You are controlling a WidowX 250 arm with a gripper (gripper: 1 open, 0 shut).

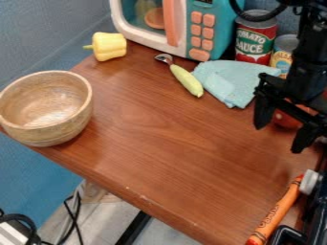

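Observation:
The black gripper (281, 129) hangs at the right side of the table, its fingers spread apart over a red round object (289, 119) that is largely hidden behind it; whether it touches that object I cannot tell. A wooden bowl (41, 107) sits at the left edge. A yellow pepper (109, 46) lies at the back left, a spoon with a pale yellow-green handle near the light blue cloth (232, 81).
A toy microwave (175, 26), a tomato sauce can (254, 39) and a smaller can (284, 55) stand along the back. An orange crayon (274, 215) lies at the front right. The middle of the table (147, 153) is clear.

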